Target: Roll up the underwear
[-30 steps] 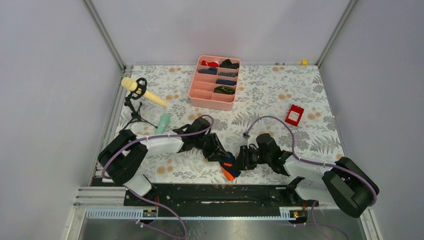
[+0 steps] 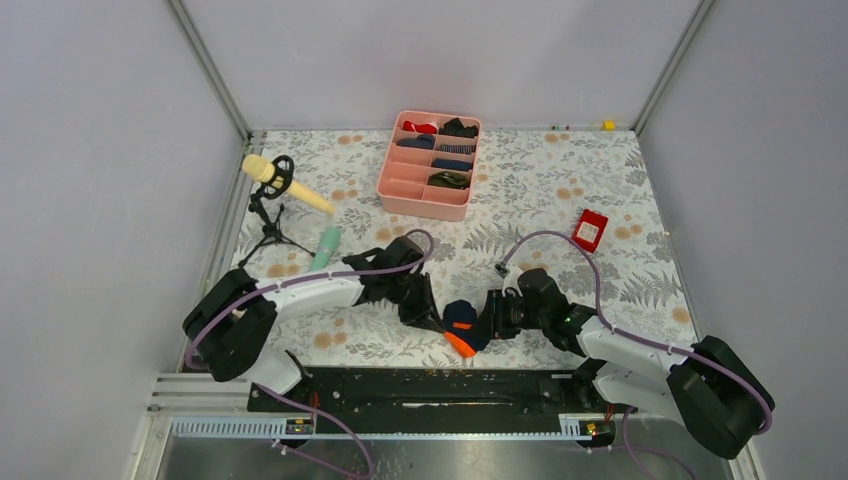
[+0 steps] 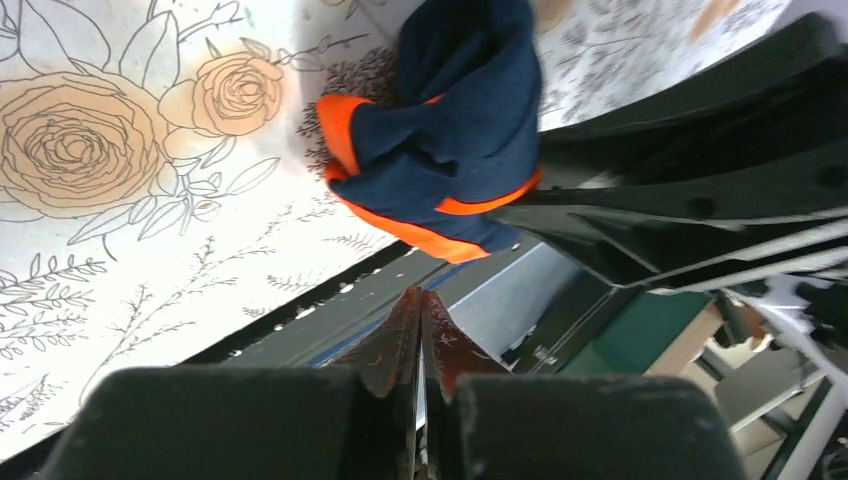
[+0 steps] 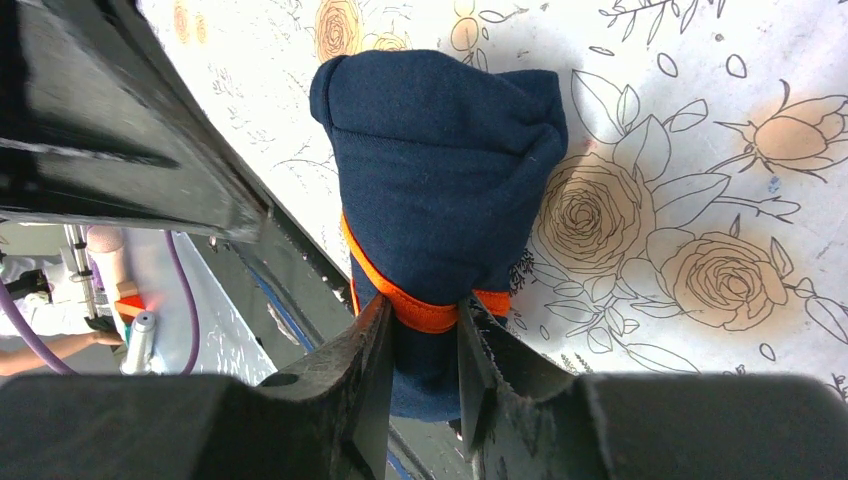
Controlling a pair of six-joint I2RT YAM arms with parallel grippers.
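Note:
Navy underwear with orange trim (image 2: 461, 317) lies folded into a bundle near the table's front edge, between my two arms. In the right wrist view, my right gripper is shut on the underwear (image 4: 440, 170), pinching it by an orange-trimmed part while the bulk spreads ahead of the fingers. The left wrist view shows the bundle (image 3: 460, 130) partly opened, its orange edges facing the camera. My left gripper is shut with nothing between its fingers, apart from the cloth and just to its left in the top view.
A pink divided box (image 2: 422, 210) holding several folded garments stands at the back. At the right lies a red object (image 2: 590, 230). A cream-coloured bar on a black stand (image 2: 272, 230) and a green item (image 2: 327, 246) are at the left. Patterned cloth behind the grippers is clear.
The left gripper has drawn off the underwear, shifting slightly toward the front and left. My right gripper has moved slightly rightward along with the cloth.

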